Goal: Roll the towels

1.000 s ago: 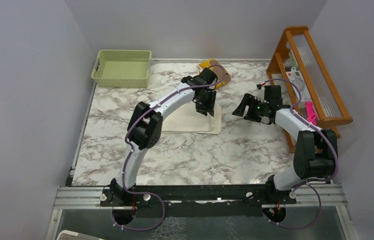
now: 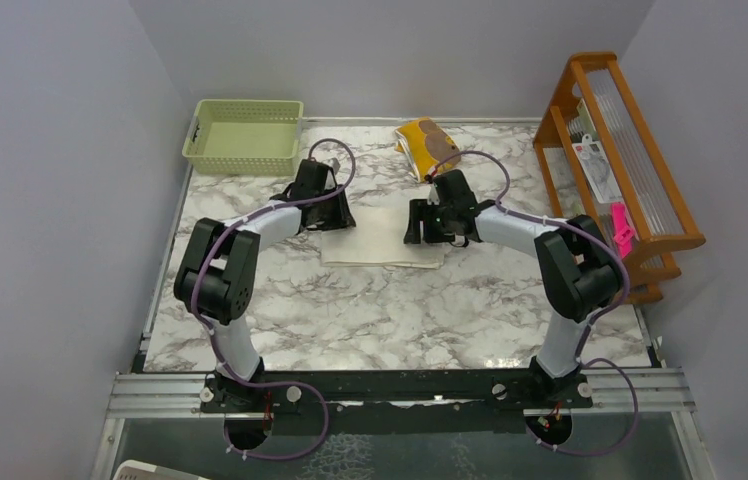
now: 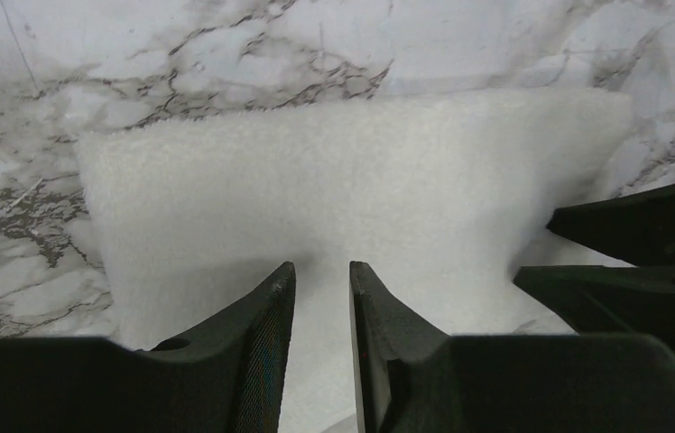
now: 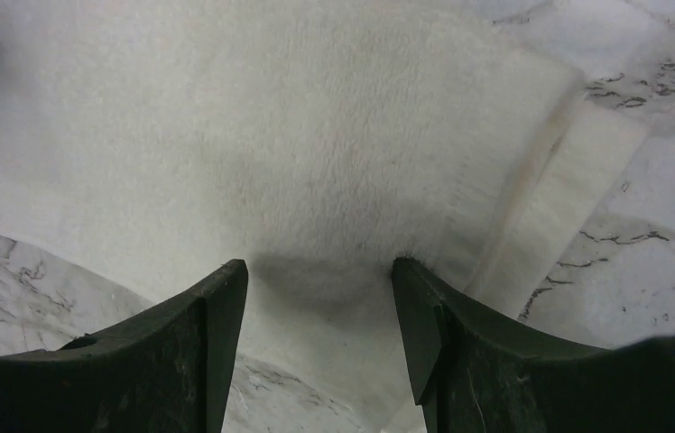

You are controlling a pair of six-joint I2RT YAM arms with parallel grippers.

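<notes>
A cream towel, folded into a flat rectangle, lies mid-table. Over its left end is my left gripper, and over its right end my right gripper. In the left wrist view the far edge of the towel runs across the picture; the fingers of the left gripper stand apart with towel visible between them. The right wrist view shows the right gripper with its fingers spread above the towel, whose right side shows stacked layers. Whether the fingertips touch the cloth I cannot tell.
Behind the towel lies a yellow and brown folded cloth. An empty green basket stands at the back left, and a wooden rack at the right. The marble table in front of the towel is clear.
The left gripper moved from above the towel's right part to its left end, passing over it. The right gripper came leftward from beside the rack to over the towel's right end.
</notes>
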